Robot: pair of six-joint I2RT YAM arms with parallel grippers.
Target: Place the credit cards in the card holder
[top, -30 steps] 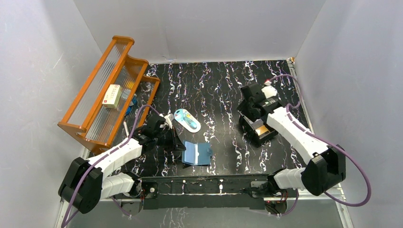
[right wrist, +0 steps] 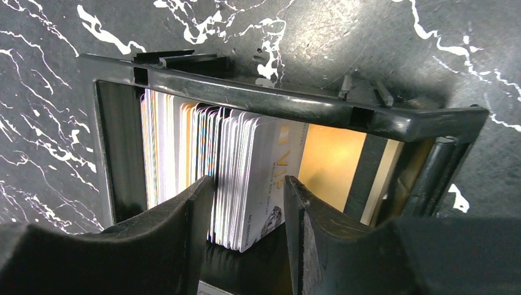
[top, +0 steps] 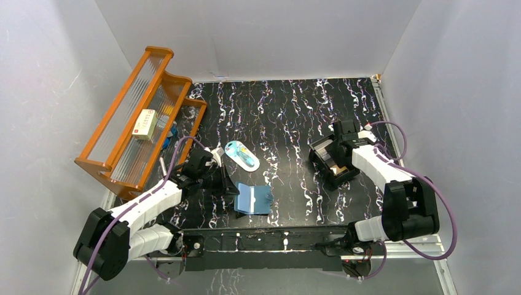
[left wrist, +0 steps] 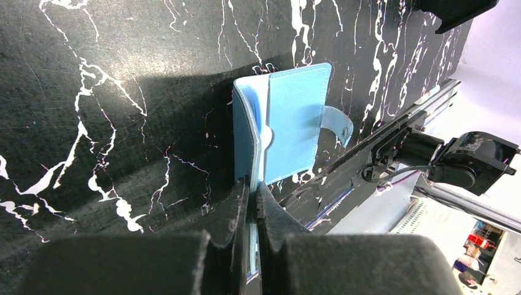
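The blue card holder [top: 263, 200] stands spread apart on the table, with its open side and a strap showing in the left wrist view. My left gripper is shut on one edge of the blue card holder [left wrist: 301, 114]. A black box [top: 335, 179] at the right holds a tight row of cards [right wrist: 230, 172], upright on edge. Over this box hangs my right gripper, its fingers parted. Its left finger overlaps the row, while the right finger stands near the printed face of the end card [right wrist: 273, 166]. I cannot tell whether either touches.
A wooden shelf [top: 132, 135] with a small carton [top: 145, 125] stands at the left. A packaged toothbrush-like item [top: 242, 156] lies behind the card holder. The table's middle is free; the box's black rim [right wrist: 246, 92] surrounds the cards.
Over the last second my right gripper has moved toward the front right above the box, uncovering more of the row. The left arm and the card holder have stayed nearly still.
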